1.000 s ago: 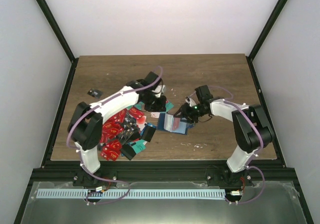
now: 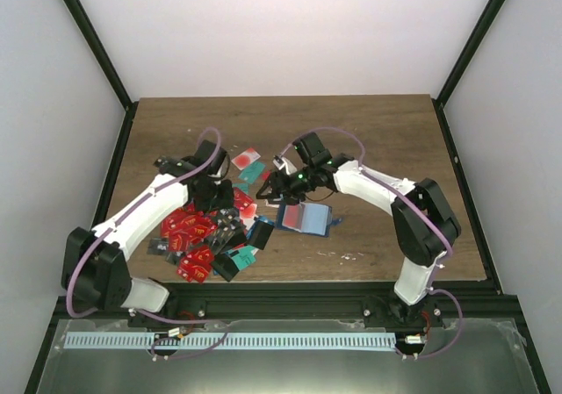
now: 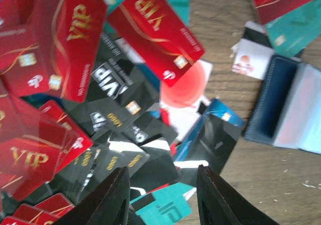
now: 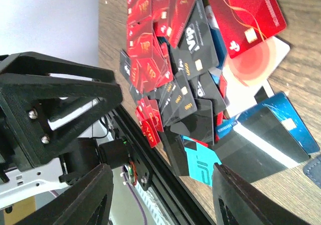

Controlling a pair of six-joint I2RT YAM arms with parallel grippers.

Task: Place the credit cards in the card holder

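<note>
A heap of red, black and teal credit cards covers the left of the table. Over its upper part hangs my left gripper, open; in the left wrist view no card is held between its fingers. The blue card holder lies spread right of the heap, with a pinkish card visible under its clear sleeve. My right gripper is above the table just up and left of the holder. In the right wrist view its fingers stand apart, empty, with a teal card seen beyond them.
More cards lie above the holder, including a red and white one and a teal one. The left arm is close in my right gripper's view. The table's right side and back are bare.
My left gripper moved left from above the holder to over the heap. My right gripper moved left and up, off the holder's right part, uncovering more of it.
</note>
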